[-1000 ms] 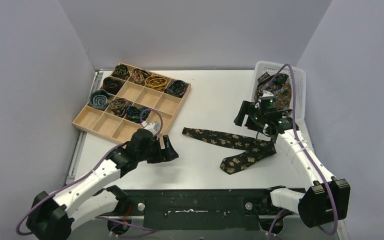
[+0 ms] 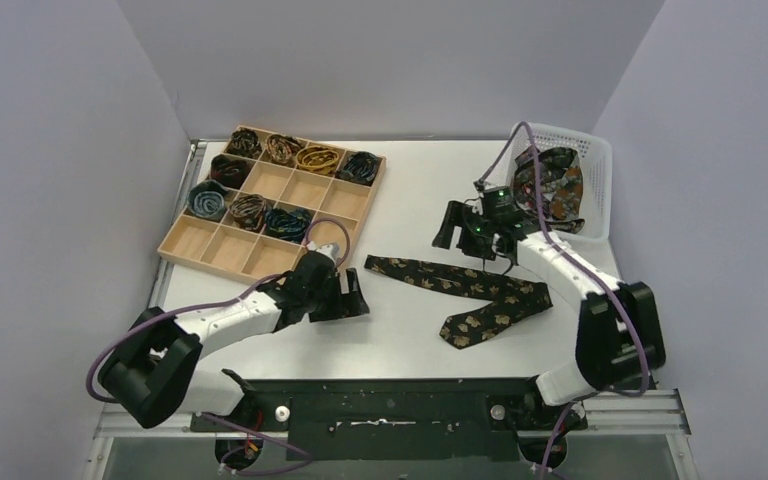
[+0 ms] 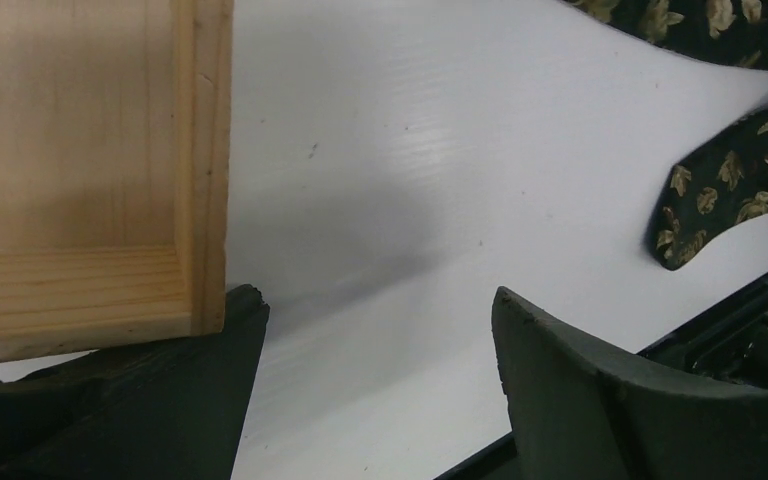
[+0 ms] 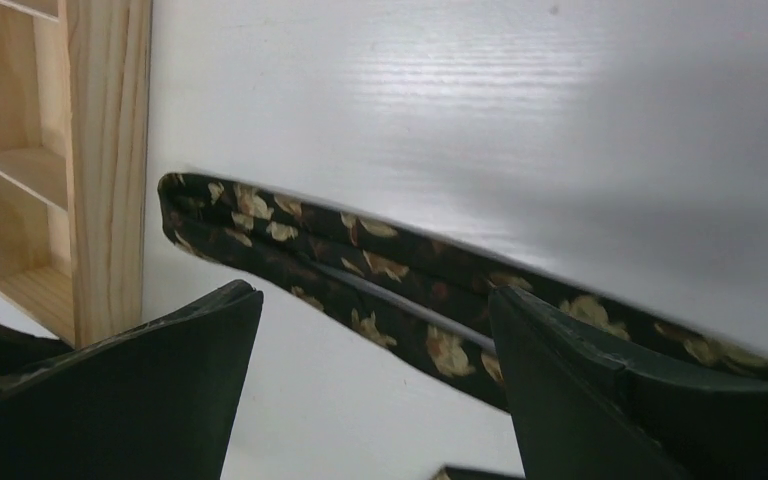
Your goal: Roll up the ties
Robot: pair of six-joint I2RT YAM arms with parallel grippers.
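Note:
A dark tie with gold leaf print [image 2: 430, 273] lies folded in a bend on the white table; its narrow end [image 4: 190, 205] points left toward the box. My left gripper [image 2: 350, 290] is low beside the box's front right corner, apart from the tie, open with nothing between its fingers. My right gripper [image 2: 450, 225] hangs above and behind the narrow length of tie, open and empty. The tie's wide end [image 3: 710, 200] is at upper right in the left wrist view.
A wooden compartment box [image 2: 190, 235] holds several rolled ties, with some empty cells. A white basket [image 2: 600, 180] with more ties stands at back right. The table is clear between box and basket.
My right gripper has moved left. My left gripper has moved slightly rightward since about a second ago. The box sits slightly farther right.

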